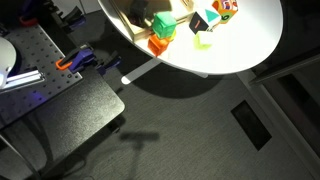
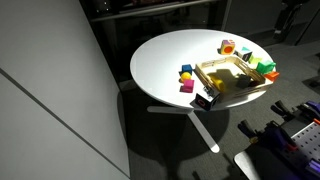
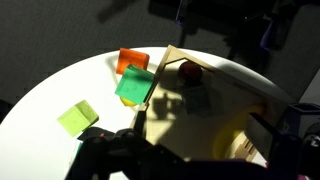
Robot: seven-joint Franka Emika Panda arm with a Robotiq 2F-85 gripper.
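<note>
In the wrist view, the dark fingers of my gripper are spread wide over a shallow wooden tray [image 3: 143,112], with nothing visible between them. Inside the tray are a round dark-red object [image 3: 189,70] and a yellow object [image 3: 230,135], the latter partly covered by the gripper. Just outside the tray's edge lies a green block [image 3: 133,85], with an orange block [image 3: 132,60] beside it. A yellow-green block [image 3: 77,118] sits farther left. Shadow makes the other tray contents hard to tell.
The white round table [image 2: 155,60] has open room on its left in exterior view 2. Near the tray are a pink block [image 2: 188,86], a yellow ball, a blue cube and a dark box [image 2: 207,99]. An orange patterned block [image 2: 228,46] stands toward the back.
</note>
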